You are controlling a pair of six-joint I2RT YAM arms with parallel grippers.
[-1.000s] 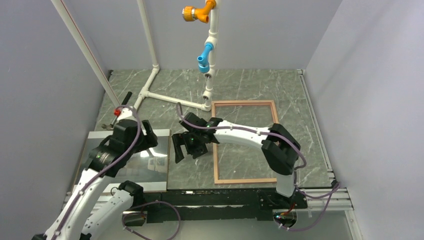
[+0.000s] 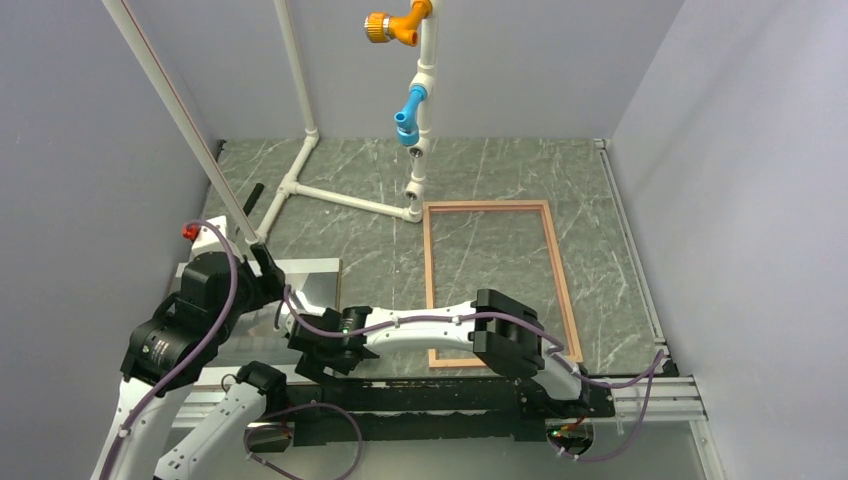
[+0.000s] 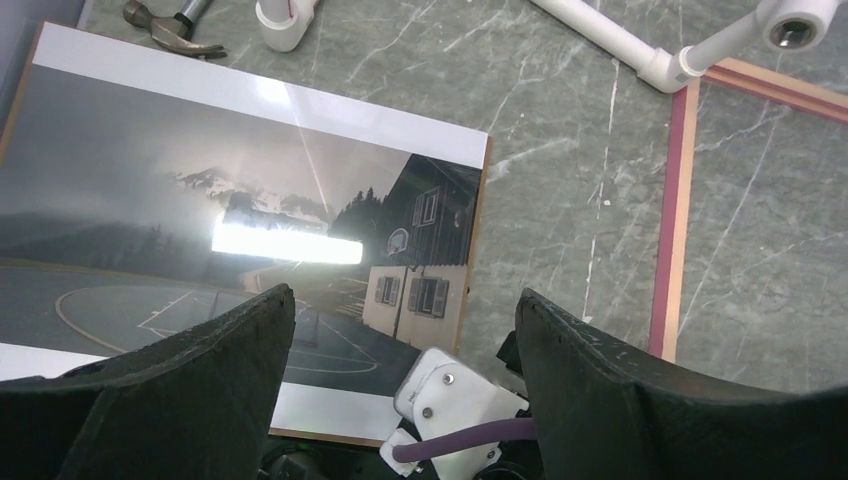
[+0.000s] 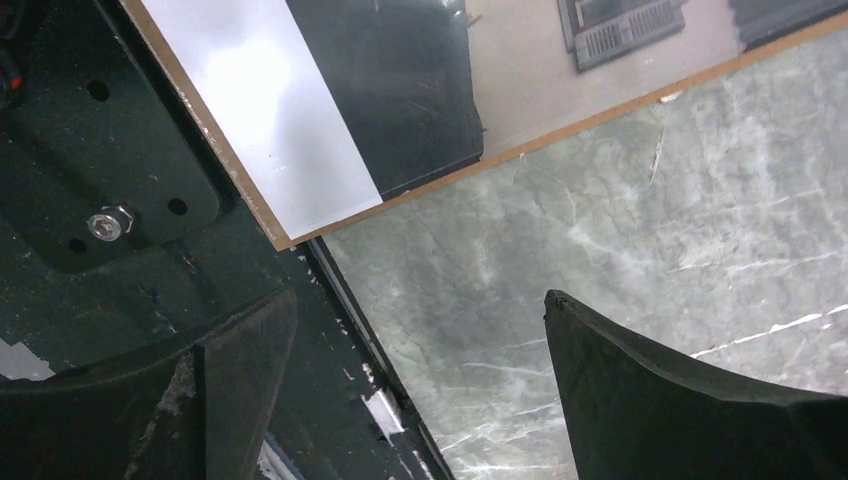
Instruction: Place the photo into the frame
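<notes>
The photo [image 2: 240, 345], a flat panel with white borders, lies at the front left of the floor. In the left wrist view, the photo [image 3: 330, 210] shows a building under mountains with a bright glare. An empty wooden frame [image 2: 486, 206] lies flat to its right. Over the photo hovers my left gripper, its fingers apart and nothing between them. My right gripper is open at the photo's front right corner; that corner of the photo [image 4: 330, 190] shows beyond its fingertips, untouched.
White pipes [image 2: 350, 200] with blue [image 2: 408, 115] and orange [image 2: 400, 25] fittings stand behind. A hammer [image 3: 175, 30] lies past the photo's far edge. The right arm crosses over the frame's front part. Bare floor [image 2: 380, 250] separates photo and frame.
My right gripper has swung left and toward the front, from the bare floor to the photo's corner. The left gripper has shifted left over the photo.
</notes>
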